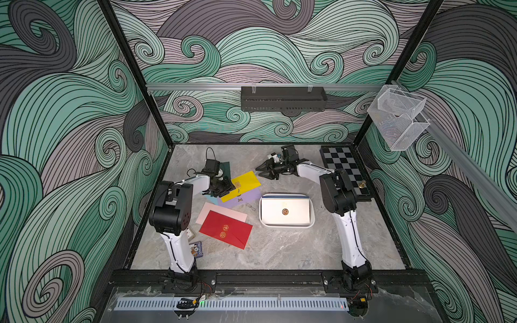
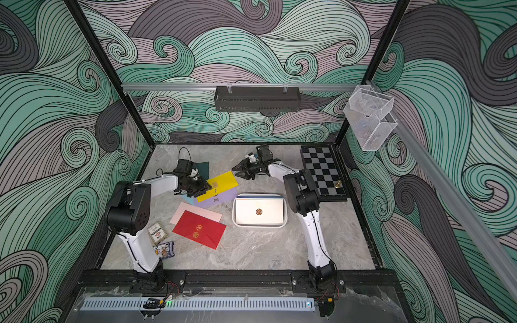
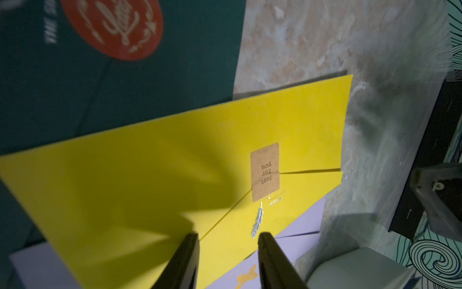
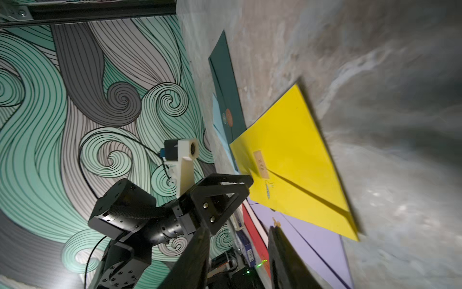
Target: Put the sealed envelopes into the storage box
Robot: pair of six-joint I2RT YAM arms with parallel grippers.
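Observation:
A yellow envelope (image 1: 245,183) with a small tan seal lies across a lilac envelope (image 1: 239,199) and the edge of a dark green envelope (image 3: 192,62). A light blue envelope (image 4: 221,127) shows partly beside them. Over the yellow envelope's left part is my left gripper, its fingertips apart; whether they touch the paper I cannot tell. My right gripper is open to the right of the yellow envelope, nothing between its fingers. Nearer the front lie a red envelope (image 1: 226,228) and a pink envelope (image 1: 237,214). The white storage box (image 1: 286,226) holds a cream envelope (image 1: 275,209) with a round seal.
A chessboard (image 2: 323,172) lies at the right edge. Two small card boxes, one pale (image 2: 157,232) and one dark blue (image 2: 164,249), sit near the left arm. Bare table (image 1: 280,250) shows in front of the box.

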